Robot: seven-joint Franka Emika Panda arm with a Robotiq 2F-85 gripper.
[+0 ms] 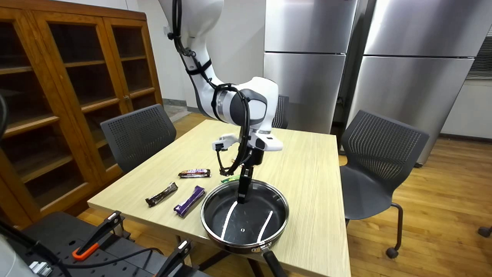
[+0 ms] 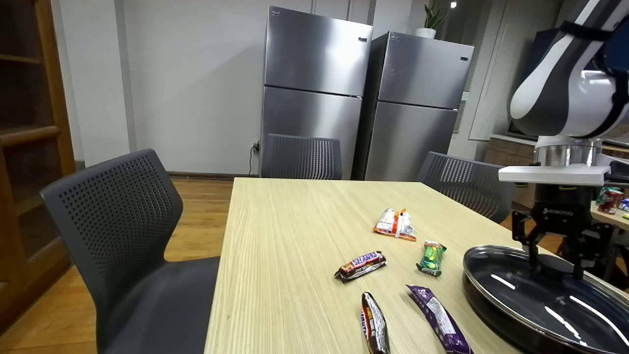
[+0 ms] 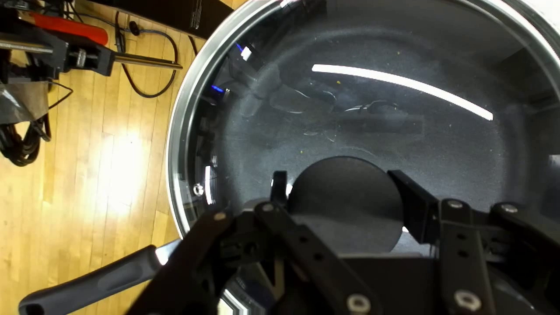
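A glass lid with a metal rim (image 1: pixel 285 203) lies over a dark pan (image 2: pixel 480 304) at the table's near edge. In the wrist view, its round black knob (image 3: pixel 346 207) sits between the two fingers of my gripper, which is shut on it. From exterior view 2, the gripper (image 2: pixel 555 268) points straight down onto the knob. The pan's black handle (image 3: pixel 89 283) sticks out past the table's front edge. Whether the lid rests fully on the pan, I cannot tell.
Left of the pan lie a purple-wrapped bar (image 1: pixel 189 201), a dark-wrapped bar (image 1: pixel 161 194) and a Snickers bar (image 2: pixel 360 265). A green packet (image 2: pixel 432 258) and a white-orange bag (image 2: pixel 395 224) lie farther back. The table's right side (image 1: pixel 313 194) is clear.
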